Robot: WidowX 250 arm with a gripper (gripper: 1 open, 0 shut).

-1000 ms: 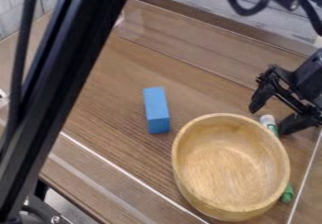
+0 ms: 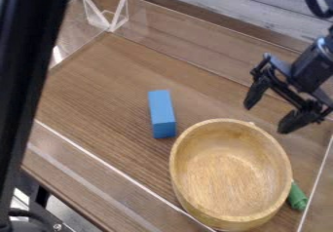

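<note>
My black gripper (image 2: 267, 114) hangs at the right, just behind the wooden bowl, its two fingers spread open with nothing visible between them. The round wooden bowl (image 2: 229, 177) sits empty at the lower middle. A blue block (image 2: 162, 113) lies to the bowl's upper left. A green cylindrical object (image 2: 295, 196) lies at the bowl's right side, partly hidden.
The wooden table (image 2: 104, 95) has free room left of the blue block and behind it. A clear acrylic bracket (image 2: 107, 15) is at the far upper left. A large black structure fills the left edge.
The gripper has risen and shifted slightly. A white and green item seen between the fingers earlier behind the bowl is no longer visible there.
</note>
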